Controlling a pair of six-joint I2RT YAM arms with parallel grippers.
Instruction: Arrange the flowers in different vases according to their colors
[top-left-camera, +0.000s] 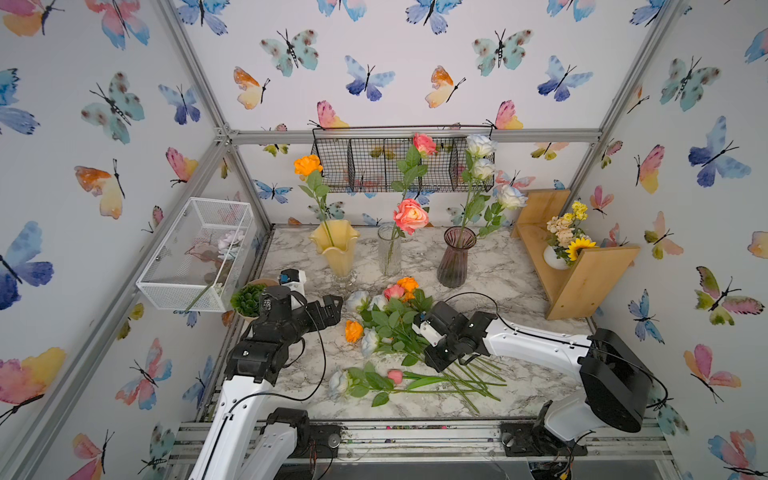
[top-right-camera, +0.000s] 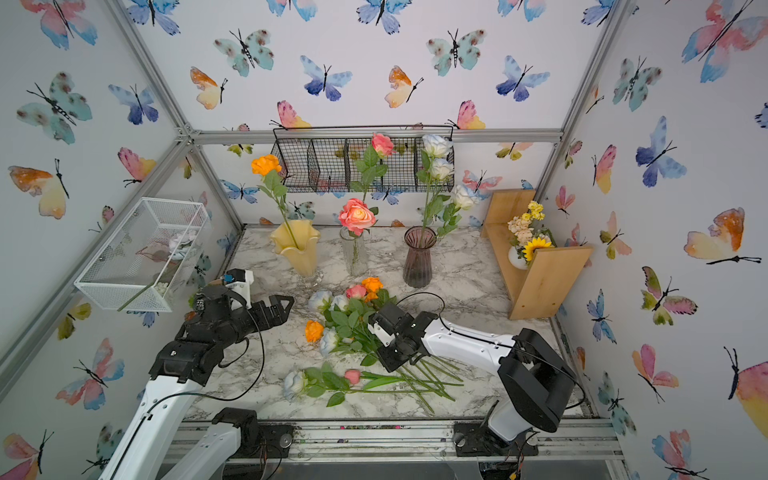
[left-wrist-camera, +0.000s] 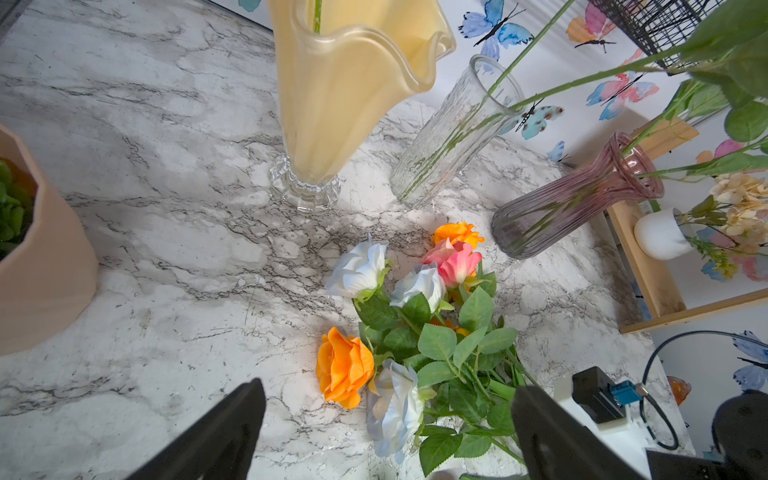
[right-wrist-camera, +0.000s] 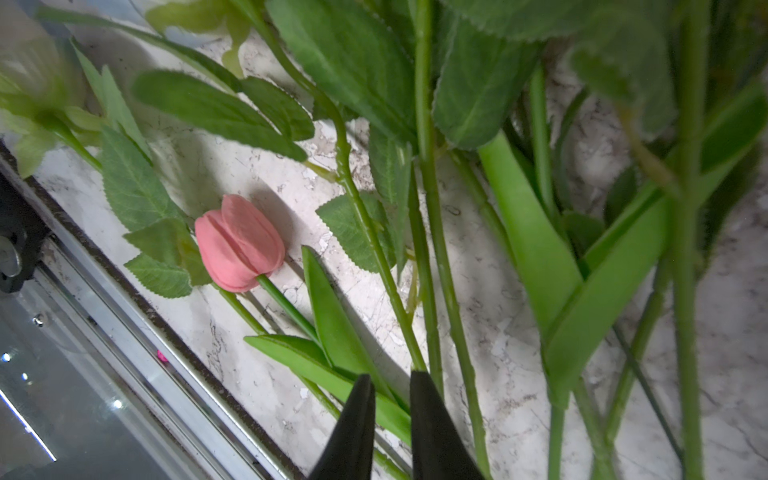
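Three vases stand at the back: a yellow vase (top-left-camera: 336, 248) with an orange rose, a clear vase (top-left-camera: 389, 254) with pink roses, a purple vase (top-left-camera: 453, 264) with white roses. Loose orange (left-wrist-camera: 344, 368), white and pink roses lie on leafy stems in the middle. A pink tulip (right-wrist-camera: 238, 240) lies near the front edge. My right gripper is over the stems, its fingers part open with a narrow gap; whether a stem lies between them is unclear. My left gripper hangs open above the table at left, facing the vases and flowers.
A potted plant (left-wrist-camera: 40, 272) and white mesh basket (top-left-camera: 164, 280) are at left. A wooden shelf (top-left-camera: 596, 284) with small flowers stands at right, a wire basket hangs at the back. The front rail (right-wrist-camera: 160, 352) borders the table.
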